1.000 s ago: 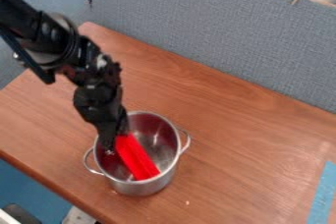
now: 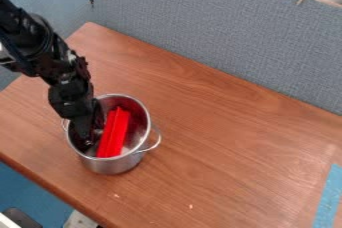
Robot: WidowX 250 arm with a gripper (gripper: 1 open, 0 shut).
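Observation:
A steel pot (image 2: 140, 154) with wire handles sits at the left front of the wooden table, holding a long red object (image 2: 115, 130) that lies at a slant inside it. My gripper (image 2: 86, 132) reaches down into the left side of the pot, beside the red object. Its fingertips are dark and partly hidden, so whether they are open or shut is unclear.
The wooden table (image 2: 234, 142) is clear to the right and behind the pot. A grey padded wall (image 2: 214, 37) runs along the back. A strip of blue tape (image 2: 327, 192) lies at the right.
My arm and the pot with the red object have moved left, and slightly back from where they were a second ago.

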